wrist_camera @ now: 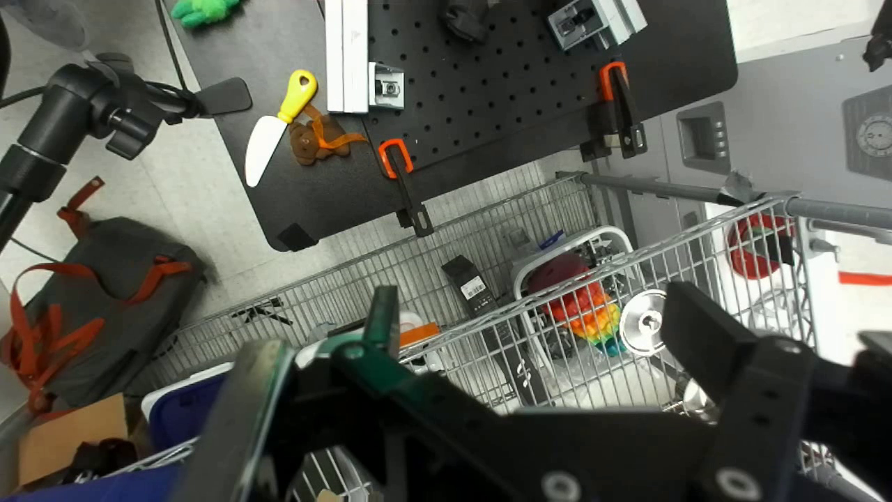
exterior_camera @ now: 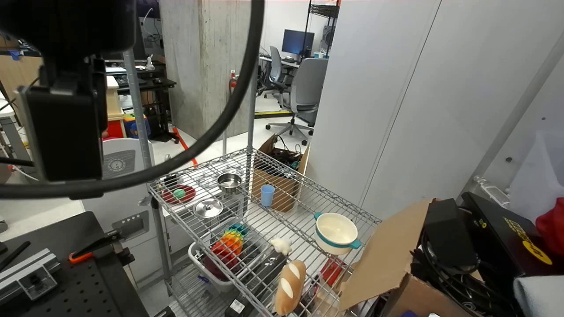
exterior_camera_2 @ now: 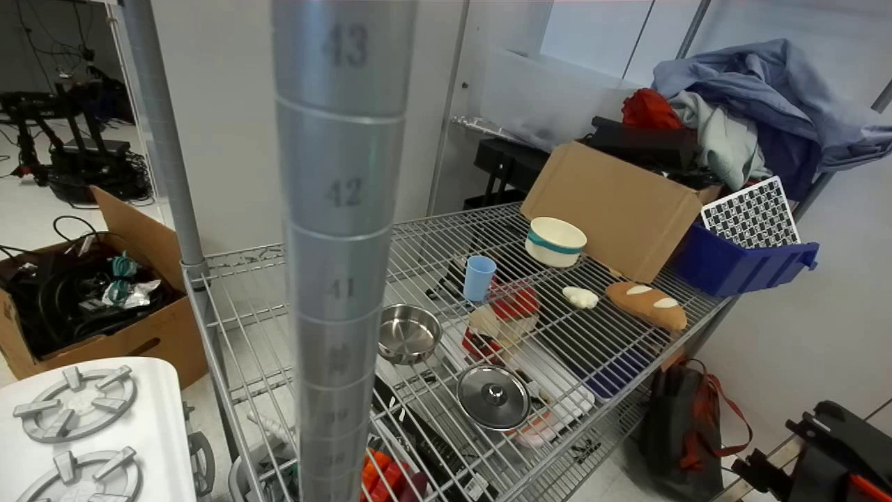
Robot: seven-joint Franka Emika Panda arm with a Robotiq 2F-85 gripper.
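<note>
In the wrist view my gripper spreads wide over the wire shelf, open, with nothing between its fingers. Below it the steel lid (wrist_camera: 643,323) lies on the shelf. A light-blue cup (exterior_camera_2: 479,279), a steel pot (exterior_camera_2: 409,333), a cream pot with a teal band (exterior_camera_2: 556,242), a white lumpy piece (exterior_camera_2: 580,297) and a toy bread loaf (exterior_camera_2: 646,306) rest apart from one another on the wire shelf (exterior_camera_2: 251,322). Black parts of the arm (exterior_camera: 66,105) fill the upper left of exterior view 1; the fingers cannot be made out there.
A cardboard box (exterior_camera: 388,253) and a blue bin (exterior_camera_2: 740,263) crowd one end of the shelf. Upright posts (exterior_camera_2: 339,209) stand at its corners. A black workbench (wrist_camera: 493,100) holds a yellow-handled knife (wrist_camera: 280,125) and orange clamps. Bare wire surrounds the cup.
</note>
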